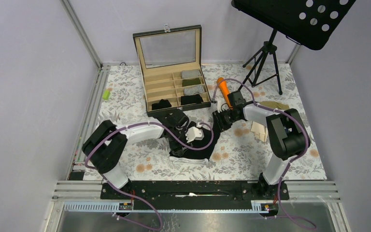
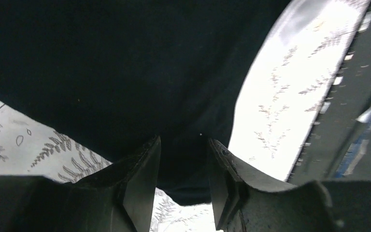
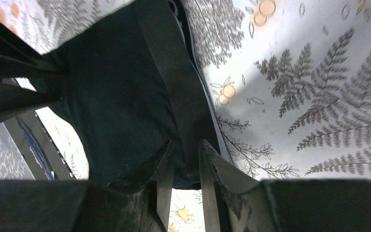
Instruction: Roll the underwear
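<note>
The black underwear [image 1: 203, 147] lies spread on the floral surface, a pale band along its near edge, its upper right corner folded or overlapping. My left gripper is low over its near-left part, fingertips part open at the cloth; whether they touch it is unclear. My right gripper is at the cloth's upper right, fingertips part open over a folded dark edge. In the right wrist view the other gripper's dark fingers [image 3: 34, 99] reach onto the cloth from the left.
An open organizer box [image 1: 152, 88] with rolled garments stands behind. An orange object [image 1: 221, 84], a black stand [image 1: 269, 48], folded beige cloths [image 1: 260, 130] and a small green block [image 1: 106, 94] surround the work area.
</note>
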